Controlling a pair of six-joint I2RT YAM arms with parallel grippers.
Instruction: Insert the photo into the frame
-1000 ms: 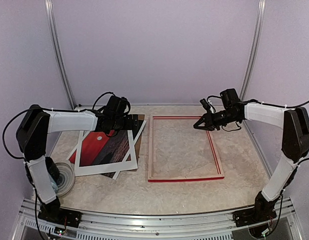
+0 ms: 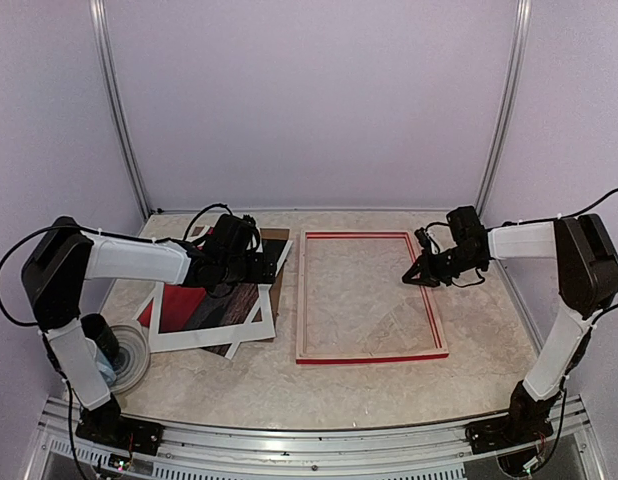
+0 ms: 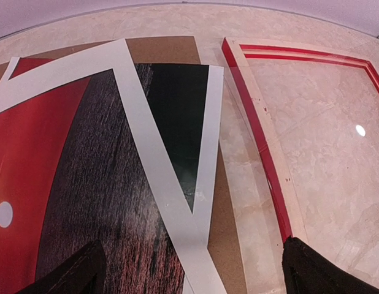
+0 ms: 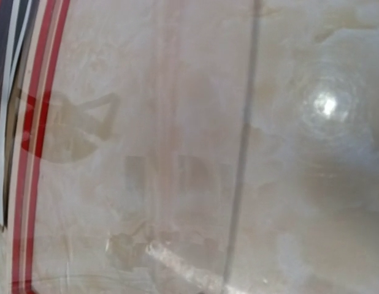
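A red-and-black photo with a white border point(image 2: 180, 341) lies at left on top of other sheets. To its right the frame, red and pale wood point(image 2: 369, 358), rests flat; the surface inside it mirrors the room in the right wrist view. Over the photo's upper right part is my left gripper point(image 2: 263, 266), its fingers point(image 3: 70, 272) wide apart with nothing between them. My right gripper point(image 2: 409, 277) is shut at the frame's right side bar, nothing showing between its fingers; whether it touches cannot be told. Its fingers are hidden in the right wrist view.
Under the photo lie a second white-bordered sheet point(image 3: 205, 156) and a brown board point(image 3: 229, 245). A tape roll point(image 2: 137, 362) is beside the left arm. The table's front strip point(image 2: 329, 400) is clear.
My right gripper has come down and rightward, from inside the frame's upper right to its right bar. The left gripper has sunk slightly over the photo. Photo and frame are unmoved.
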